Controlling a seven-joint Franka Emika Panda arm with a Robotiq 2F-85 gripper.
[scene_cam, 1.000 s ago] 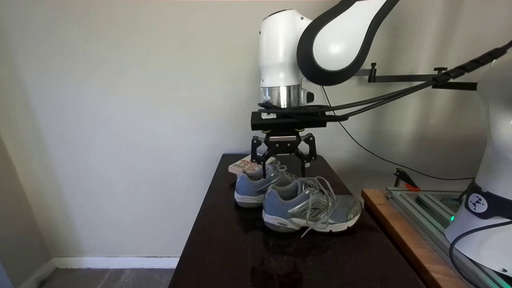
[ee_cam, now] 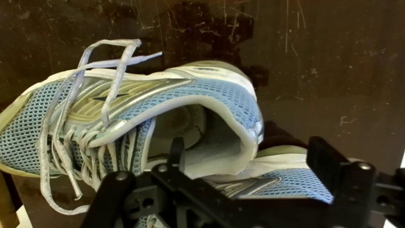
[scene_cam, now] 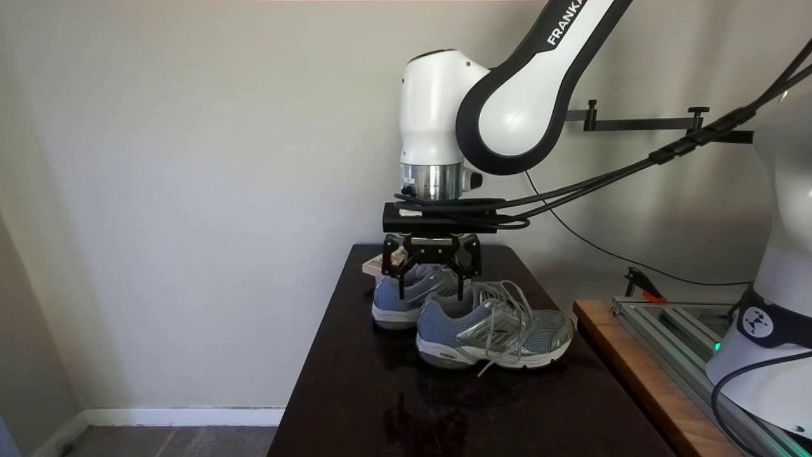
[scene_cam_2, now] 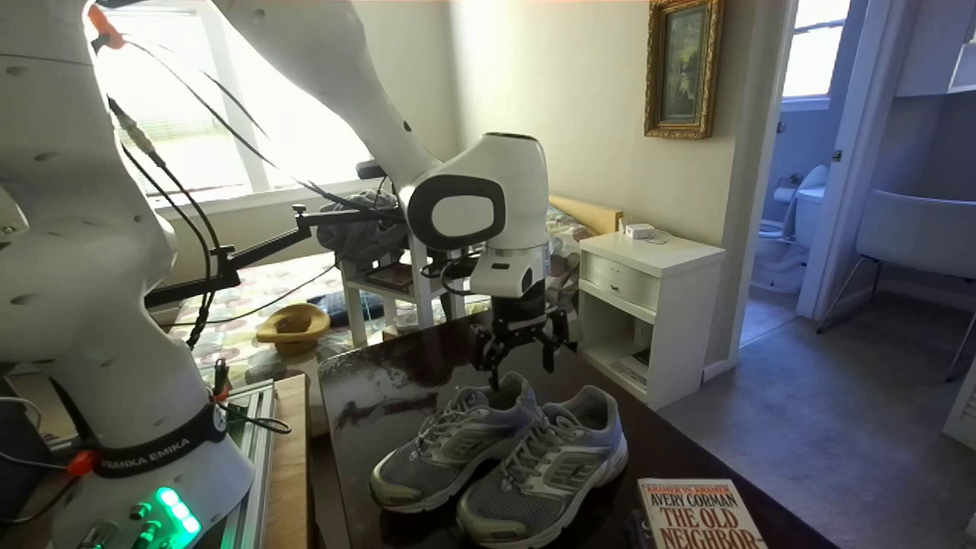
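Two blue-grey running shoes stand side by side on the dark table. The one nearer exterior view 1, the near shoe, has loose laces, and its open collar faces up in the wrist view. Behind it is the far shoe, mostly covered by the gripper in the wrist view. My gripper points down over the heel ends of the shoes, its fingers spread and nothing held. One fingertip overlaps the near shoe's opening in the wrist view; whether it touches the shoe I cannot tell.
A paperback book lies on the table beside the far shoe. The dark table is clear on its near side. The robot's wooden mounting bench adjoins the table, and a white nightstand stands beyond it.
The gripper has come down and shifted slightly left in exterior view 1, closer to the shoe openings. Both shoes and the book stay where they were.
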